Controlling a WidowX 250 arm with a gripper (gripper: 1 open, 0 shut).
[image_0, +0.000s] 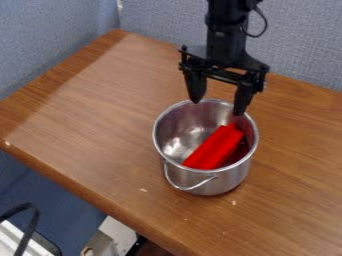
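My black gripper stands open just above the back rim of a silver metal pot, its two fingers spread wide with nothing between them. Inside the pot lies a long red object, slanting from the lower left toward the upper right. The pot has a wire handle hanging at its front.
The wooden table is clear to the left and right of the pot. A grey padded wall borders the back and left. A dark cable and pale items sit off the table at lower left.
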